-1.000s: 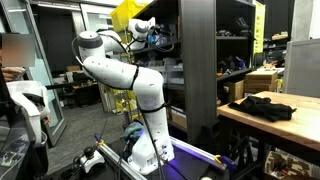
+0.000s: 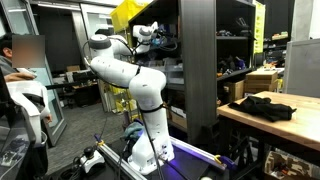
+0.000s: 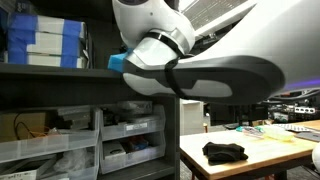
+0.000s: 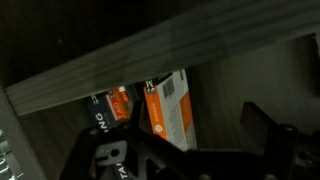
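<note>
In the wrist view my gripper stands open, its dark fingers low in the picture and hard to make out. Beyond it lies an orange and white box (image 4: 168, 108), with a black and orange box (image 4: 113, 108) beside it on the left. Nothing shows between the fingers. The arm (image 2: 140, 80) reaches up to the upper part of the dark shelf unit (image 2: 203, 60) in exterior view 1. Exterior view 2 has the white arm (image 3: 200, 75) across its top, and the gripper is hidden there.
A dark shelf board (image 4: 150, 55) crosses the wrist view close to the gripper. Blue and white boxes (image 3: 45, 40) fill an upper shelf, above clear plastic drawers (image 3: 130, 128). Black cloth (image 2: 262, 107) lies on the wooden table (image 2: 290, 125). A person (image 2: 15, 75) sits at the left.
The arm holds nearly the same pose near the upper shelf. At the left, the person has come further into view, with a hand lower than before.
</note>
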